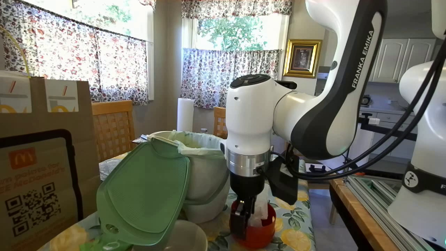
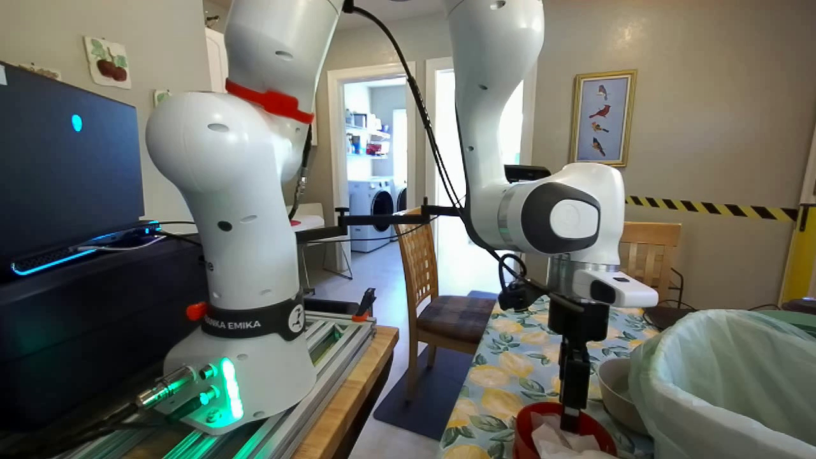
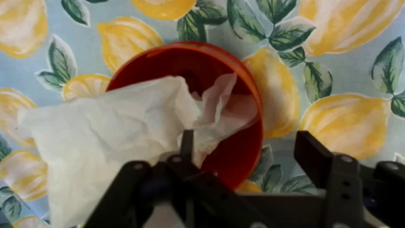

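A red bowl (image 3: 243, 72) sits on the table with crumpled white paper (image 3: 114, 117) in it, one end spilling over the rim on the left of the wrist view. My gripper points straight down, its fingers apart. One finger (image 3: 187, 142) is over the paper inside the bowl's outline, the other over the tablecloth beyond the rim. Part of the rim shows between them, and neither finger visibly grips anything. From exterior view 1 the gripper (image 1: 241, 223) overlaps the near left side of the bowl (image 1: 259, 238); exterior view 2 shows a fingertip against the paper (image 2: 562, 440).
Close by stands a lined bin (image 1: 207, 175) with its green lid (image 1: 144, 188) hanging open. A pale bowl (image 1: 186, 236) lies near it. The paper bag (image 1: 46, 154) is at far left. Lemon-patterned tablecloth (image 3: 353, 79) is clear around the red bowl.
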